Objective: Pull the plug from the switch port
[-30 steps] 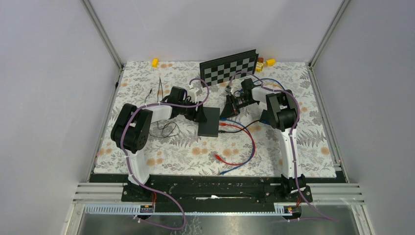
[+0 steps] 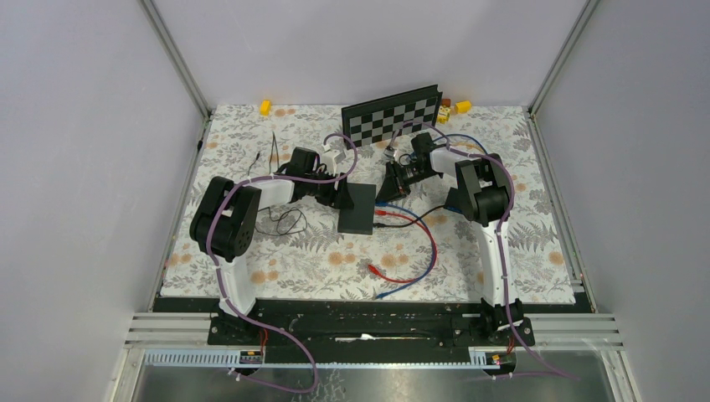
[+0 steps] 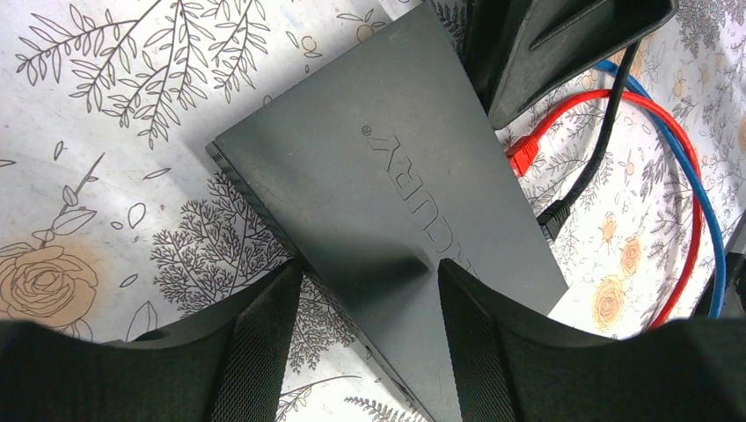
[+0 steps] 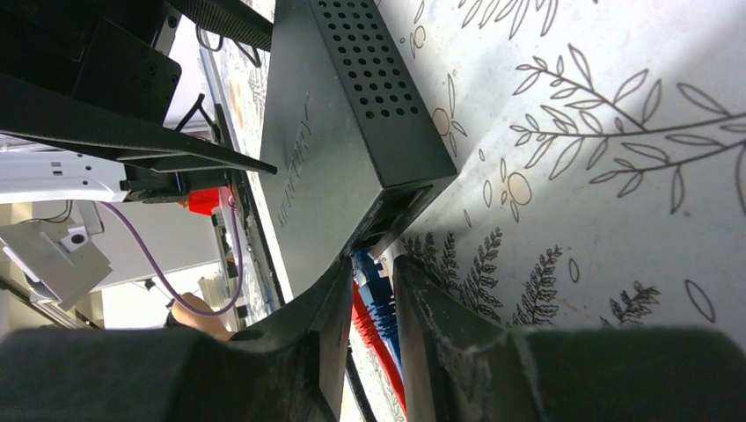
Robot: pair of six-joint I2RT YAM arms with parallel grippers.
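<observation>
The dark grey switch (image 2: pixel 357 216) lies flat mid-table, its embossed top (image 3: pixel 369 193) filling much of the left wrist view. My left gripper is shut on its near-left part. At its right side a red plug (image 3: pixel 523 154) and a black plug (image 3: pixel 554 215) show. In the right wrist view a blue plug (image 4: pixel 373 281) sits at the port end of the switch, with my right gripper part open around it, its fingertips close on either side. Whether they touch the plug I cannot tell.
A checkerboard (image 2: pixel 389 117) stands at the back with yellow blocks (image 2: pixel 462 107) beside it. Loose black cables (image 2: pixel 285 228) lie at the left. The blue and red cables curve across the front right. The front left of the table is mostly clear.
Both arms are nearly still. My right arm's wrist has shifted very slightly; the switch and cables look unchanged.
</observation>
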